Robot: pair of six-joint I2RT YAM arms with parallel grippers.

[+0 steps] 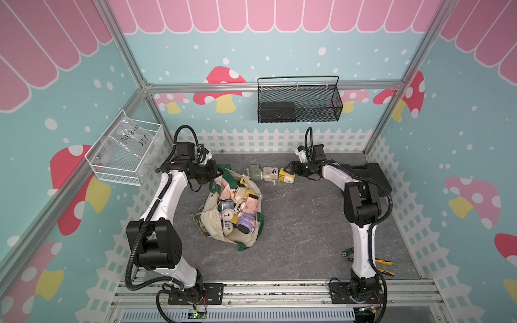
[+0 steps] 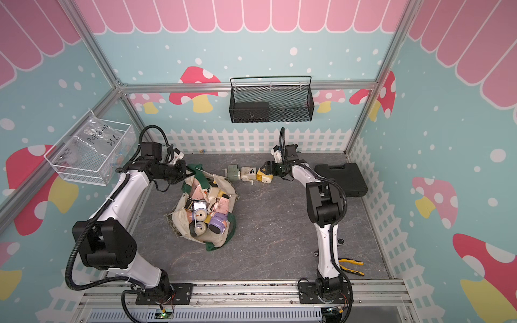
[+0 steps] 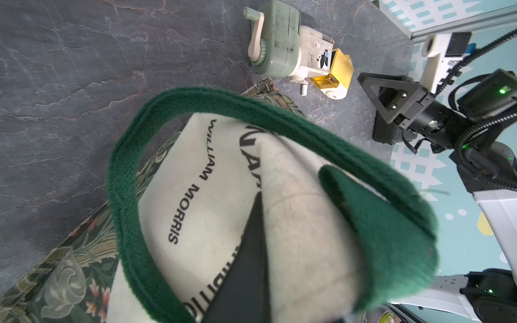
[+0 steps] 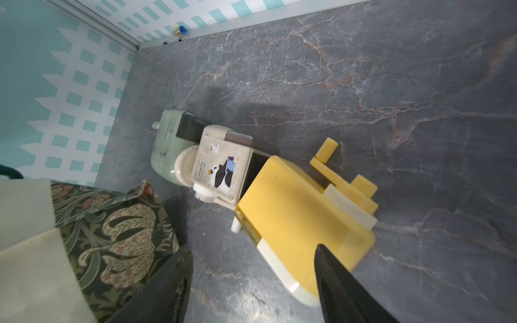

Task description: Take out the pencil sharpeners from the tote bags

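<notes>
The cream tote bag (image 1: 213, 221) with green handles lies open, several pencil sharpeners (image 1: 246, 222) in pink, purple and yellow inside it. At its far rim my left gripper (image 1: 217, 173) is shut on the bag's cloth; in the left wrist view a dark finger (image 3: 245, 280) presses against the folded white fabric. Three sharpeners stand on the table in a row: green (image 4: 168, 141), cream (image 4: 222, 164) and yellow (image 4: 301, 215). My right gripper is open at the right of the yellow one, its near end reaching between the fingertips.
A black case (image 1: 371, 176) lies behind the right arm. Yellow-handled pliers (image 1: 383, 262) rest near the right arm's base. A black wire basket (image 1: 300, 102) hangs on the back wall, a white one (image 1: 126, 150) at left. The table's middle front is free.
</notes>
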